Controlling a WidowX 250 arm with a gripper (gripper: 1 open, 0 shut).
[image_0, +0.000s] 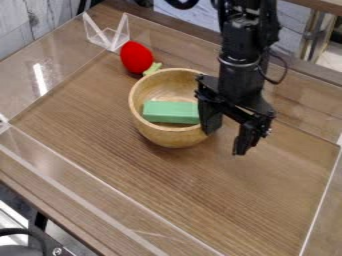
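Note:
A yellow bowl (148, 133) in the middle of the table holds a green block (166, 114). My black gripper (230, 136) hangs at the bowl's right side, its two fingers apart, with nothing seen between them; whether it touches the bowl cannot be told.
A red object (136, 57) with a small yellow-green piece lies behind the bowl. A clear, wire-like container (104, 30) stands at the back left. The wooden table (160, 200) is clear in front and at right.

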